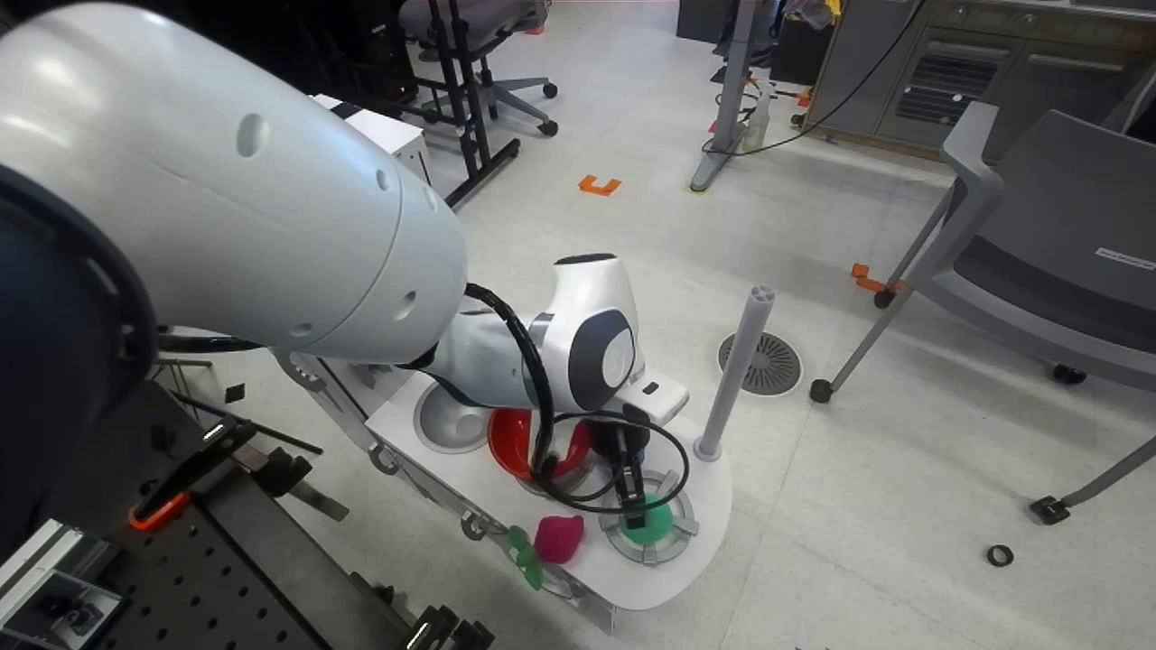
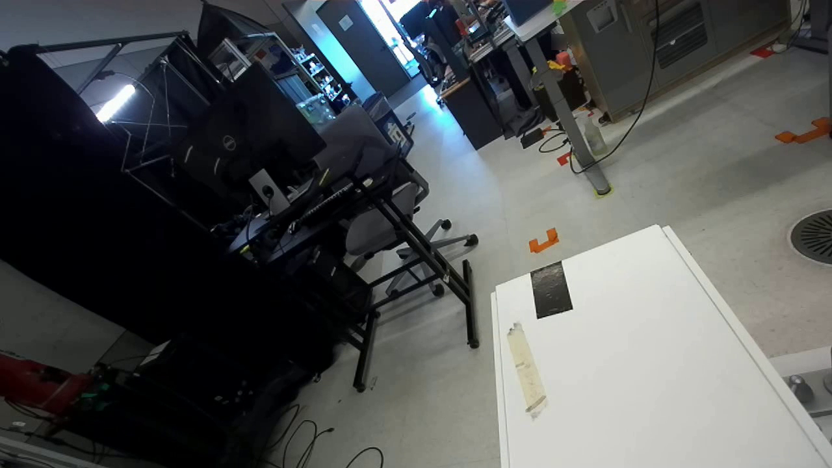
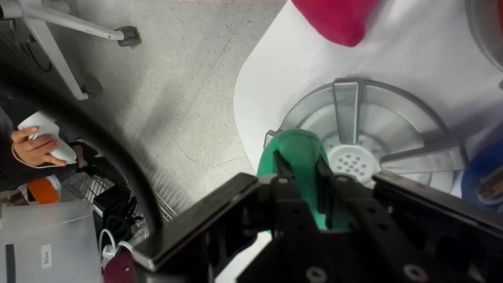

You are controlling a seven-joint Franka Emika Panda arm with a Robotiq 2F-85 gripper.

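Note:
A smooth green object shows over the round grey burner at the rounded end of the white play stove top. In the wrist view my gripper is shut on the green object, with a dark finger on each side of its raised middle. The rest of the green object is partly hidden by the fingers. Beside it, the bars of the burner are bare. Whether the object touches the burner I cannot tell.
A pink-red object and a green one lie near the front edge. A red bowl and a grey basin stand farther left. A grey post rises behind the burner.

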